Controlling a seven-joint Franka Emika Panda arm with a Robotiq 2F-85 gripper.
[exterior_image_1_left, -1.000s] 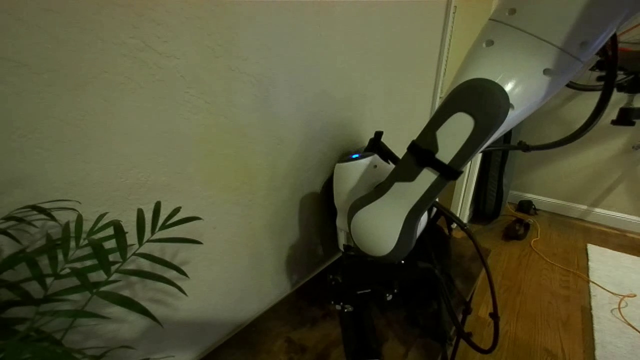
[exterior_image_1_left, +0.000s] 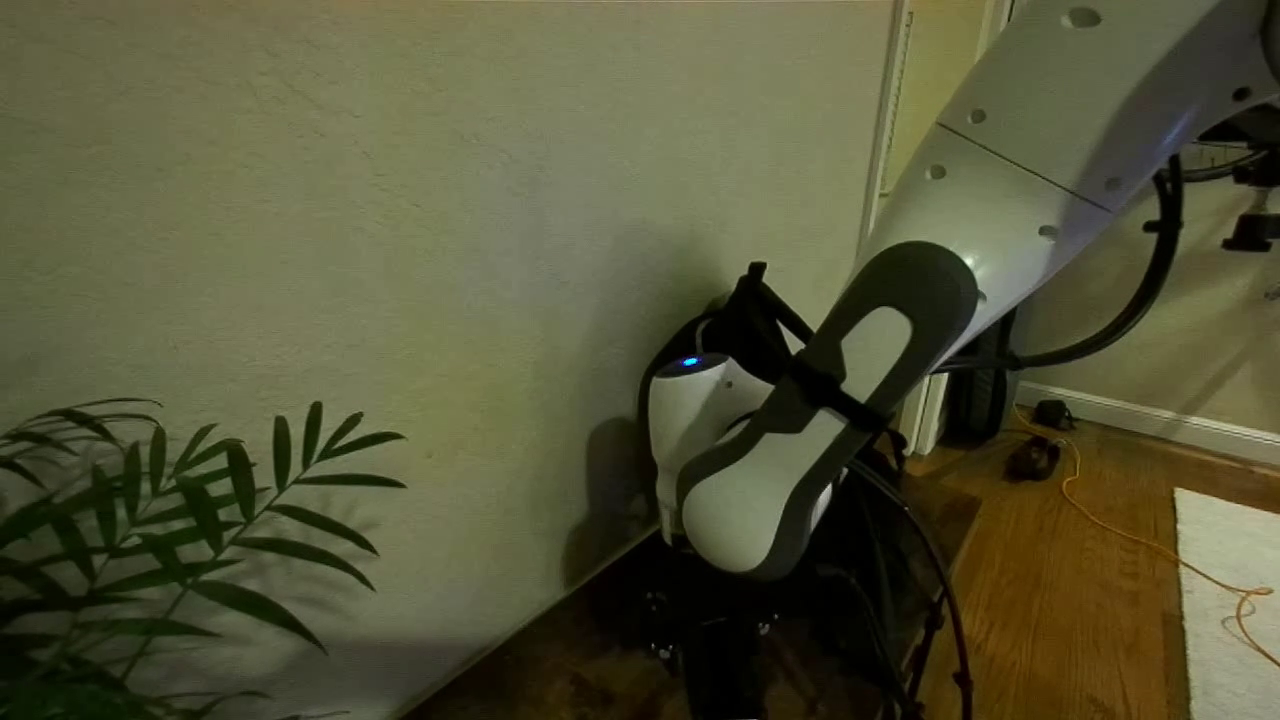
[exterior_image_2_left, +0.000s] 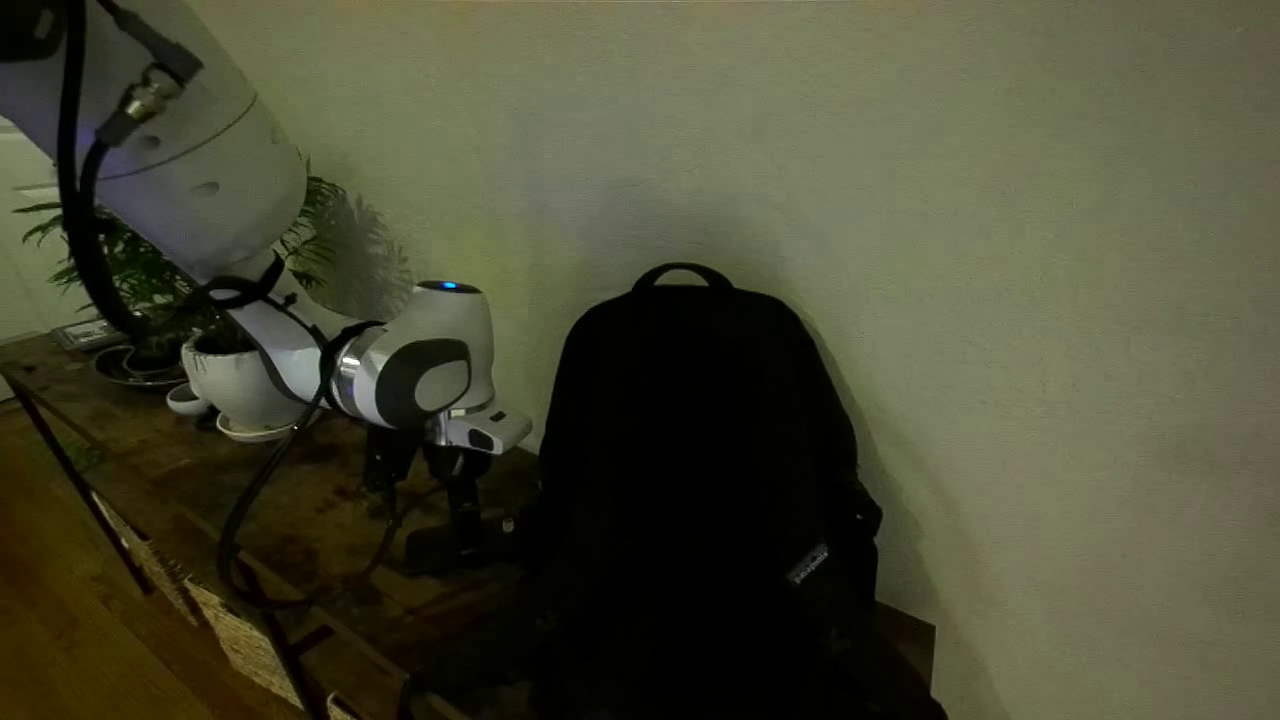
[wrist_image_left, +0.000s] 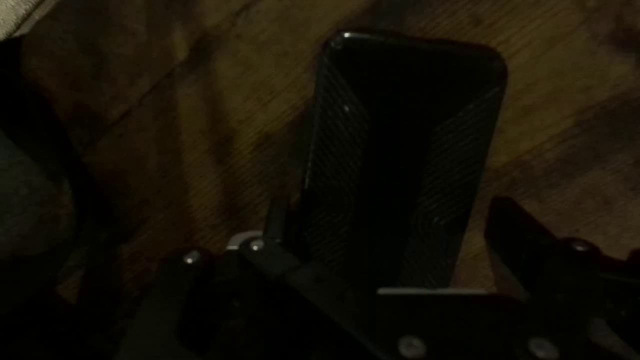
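A dark, rounded-corner rectangular object (wrist_image_left: 399, 162) with ribbed side panels lies on the wooden tabletop (wrist_image_left: 198, 120) in the wrist view. My gripper stands open, with one finger (wrist_image_left: 277, 222) at the object's left edge and the other finger (wrist_image_left: 510, 231) spaced off its right edge. The near end of the object is hidden by the gripper body. In exterior view 2 the gripper reaches down to the table just left of a large black backpack (exterior_image_2_left: 708, 480); darkness hides its fingertips there.
The backpack leans against the wall (exterior_image_2_left: 1056, 300), close beside the gripper. Potted plants, one in a white pot (exterior_image_2_left: 246, 384), stand on the table behind the arm. Leaves (exterior_image_1_left: 192, 528) fill the lower left of exterior view 1. Cables hang along the arm.
In exterior view 1 the arm and gripper have come down and shifted slightly left. More of the backpack shows behind the wrist now. The plant and floor items have stayed put.
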